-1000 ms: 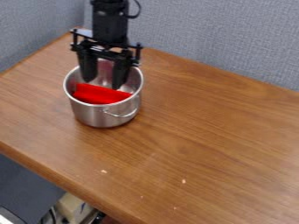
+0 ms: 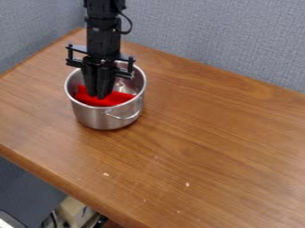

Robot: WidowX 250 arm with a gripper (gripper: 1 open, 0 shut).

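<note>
A steel pot (image 2: 113, 116) with a wire handle stands on the wooden table (image 2: 202, 160), left of centre. Inside it lies a red object (image 2: 117, 98), partly hidden by my black gripper (image 2: 98, 89). The gripper reaches down from above into the pot, over the red object. Its fingertips are dark and overlap, so I cannot tell whether it holds anything.
The table's right and front areas are clear. A grey wall (image 2: 226, 40) runs along the back. The table's left front edge borders a dark gap with some cables at the lower left.
My gripper has moved down into the pot, and its fingers appear closer together than before, when they were spread apart above the red object.
</note>
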